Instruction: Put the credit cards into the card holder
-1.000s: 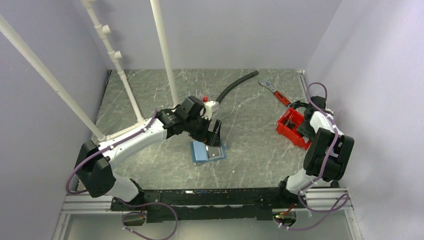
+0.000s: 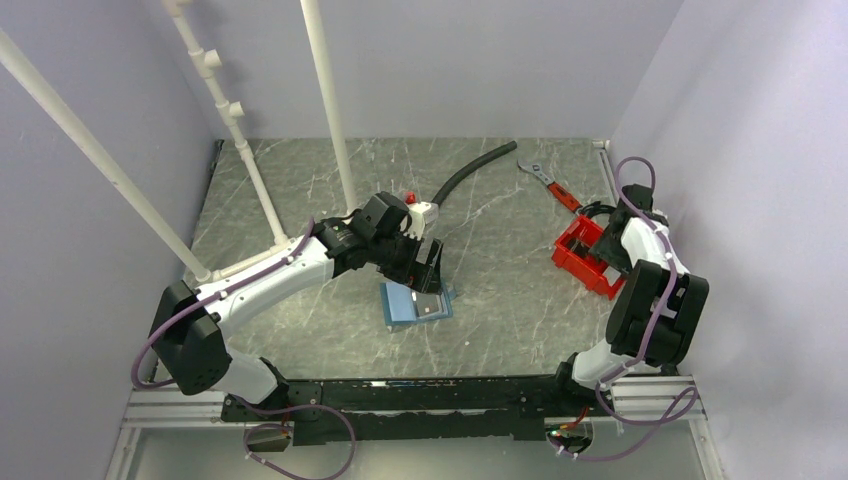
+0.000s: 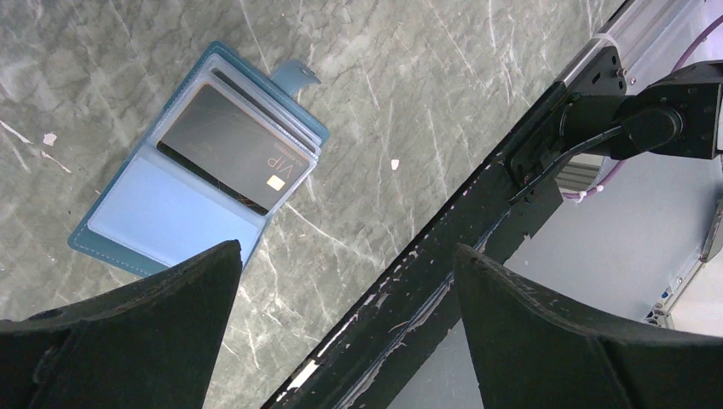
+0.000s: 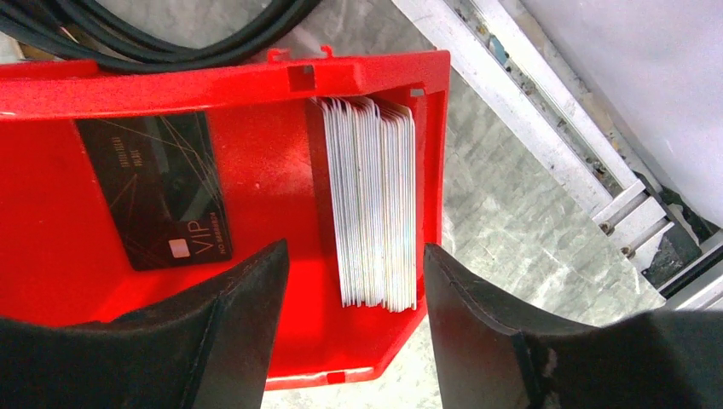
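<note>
The blue card holder (image 3: 111, 223) lies unfolded on the table, a dark VIP card (image 3: 237, 146) in its pocket side. Over it hangs my left gripper, open and empty. In the red box (image 4: 264, 183), at the right in the top view (image 2: 582, 270), a row of cards on edge (image 4: 375, 204) stands against one end wall. Another dark VIP card (image 4: 158, 192) shows in the box's other part. My right gripper is above the box, fingers apart on either side of the card row and nothing gripped.
A red-handled wrench (image 2: 550, 185), a looped black cable (image 4: 170, 47) and a black hose (image 2: 473, 172) lie behind and beside the box. White pipes (image 2: 235, 130) rise at the left. Bare table (image 2: 505, 290) separates the holder from the box.
The right arm has shifted slightly toward the back over the red box. My left arm and the card holder have stayed where they were.
</note>
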